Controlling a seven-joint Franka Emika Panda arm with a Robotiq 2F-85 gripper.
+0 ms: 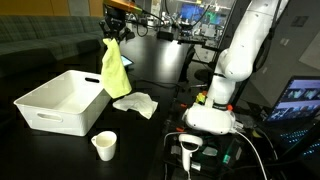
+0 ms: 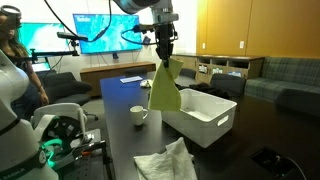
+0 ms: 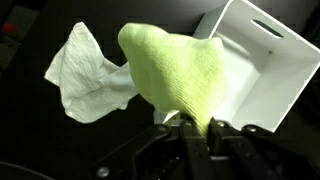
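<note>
A yellow cloth (image 1: 115, 72) hangs down from my gripper (image 1: 109, 38), which is shut on its upper end. In exterior view 2 the cloth (image 2: 165, 90) dangles beside the white box (image 2: 203, 118), above the table. From the wrist, the cloth (image 3: 172, 68) covers part of the box's near side, and the fingers (image 3: 190, 128) are mostly visible below it. The box (image 1: 45, 122) is open at the top, and its floor looks bare where it shows. A white cloth (image 1: 136, 104) lies crumpled on the dark table, apart from the box.
A white mug (image 1: 105, 145) stands in front of the box. The arm's base (image 1: 210, 118) is at the table's right. A tablet-like object (image 1: 125, 61) lies farther back. Dark table between the mug and the base is clear.
</note>
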